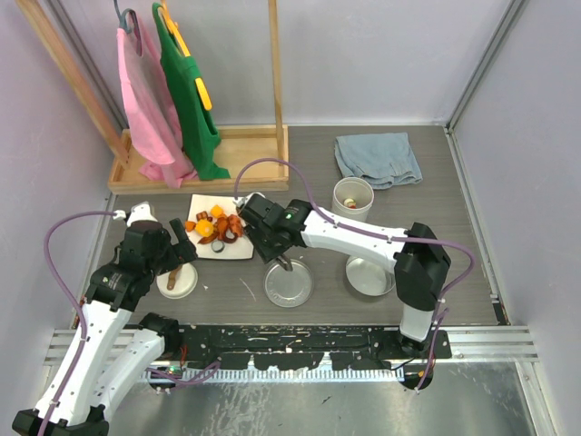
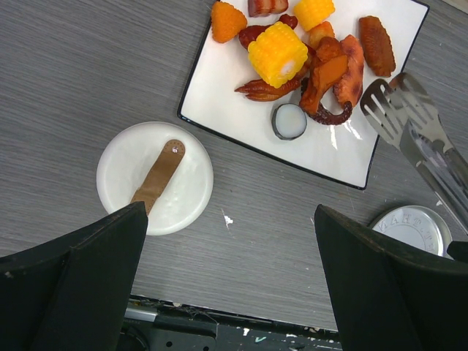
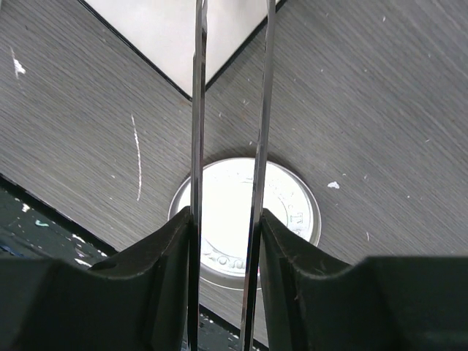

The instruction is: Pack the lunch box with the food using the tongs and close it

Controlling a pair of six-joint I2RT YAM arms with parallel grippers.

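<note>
A white square plate (image 2: 241,131) with a dark rim carries mixed food: yellow corn (image 2: 278,57), an orange nugget (image 2: 228,20), a brown wing (image 2: 376,45), reddish pieces (image 2: 349,69) and a white-topped round piece (image 2: 289,122). My right gripper is shut on metal tongs (image 2: 431,157). Their slotted tips stand slightly apart over the plate's right side, and no food shows between them. Left of that plate, my left gripper is open and empty above a small round white plate (image 2: 117,172) bearing a brown strip (image 2: 161,175).
Two round dishes (image 1: 289,284) lie on the table's front half. Behind them stand a white cup (image 1: 352,198) with small items inside and a folded blue cloth (image 1: 377,158). Aprons (image 1: 191,113) hang from a wooden rack (image 1: 241,150) at back left.
</note>
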